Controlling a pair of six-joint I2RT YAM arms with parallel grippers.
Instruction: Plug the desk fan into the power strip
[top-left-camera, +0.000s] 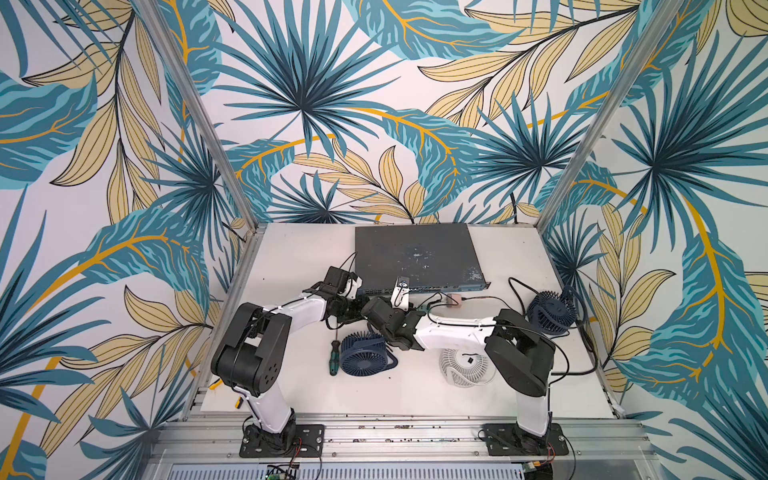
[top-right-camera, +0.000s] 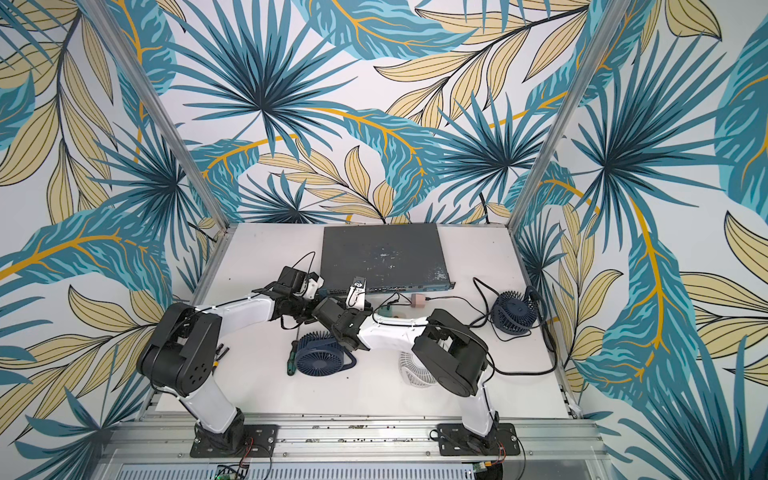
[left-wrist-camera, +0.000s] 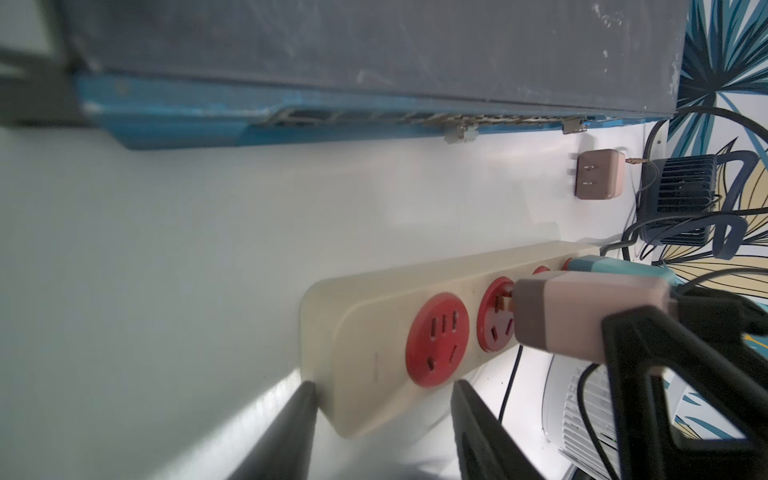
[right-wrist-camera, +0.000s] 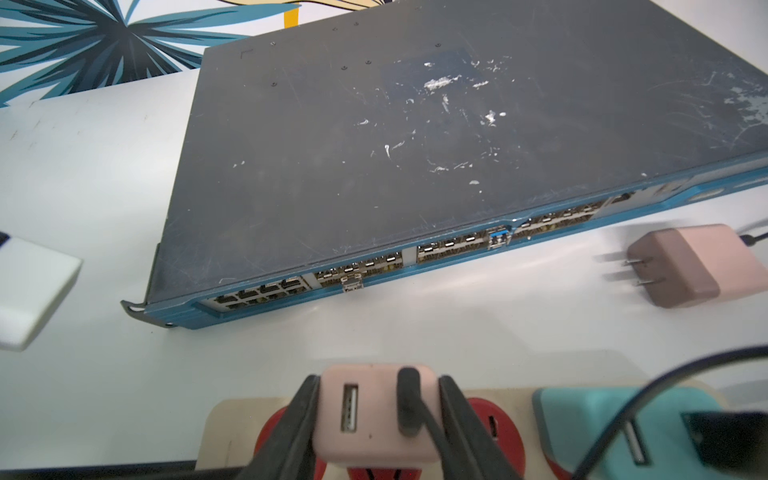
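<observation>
In the left wrist view a beige power strip (left-wrist-camera: 368, 320) with red sockets lies below the grey switch. My right gripper is shut on a pink plug (left-wrist-camera: 584, 308), held at a red socket (left-wrist-camera: 496, 320) with its prongs toward it; how far in they are I cannot tell. My left gripper is part open around the strip's end, which is visible between its fingers. A teal plug (right-wrist-camera: 616, 428) sits on the strip to the right. Two navy fans (top-left-camera: 365, 356) (top-left-camera: 550, 312) and a white fan (top-left-camera: 468, 369) stand on the table.
The grey switch (top-left-camera: 416, 252) spans the back middle. A second pink plug (right-wrist-camera: 688, 264) lies before it. A green screwdriver (top-left-camera: 334, 360) lies left of the front navy fan. Cables run along the right side; the back left table (top-left-camera: 288, 248) is clear.
</observation>
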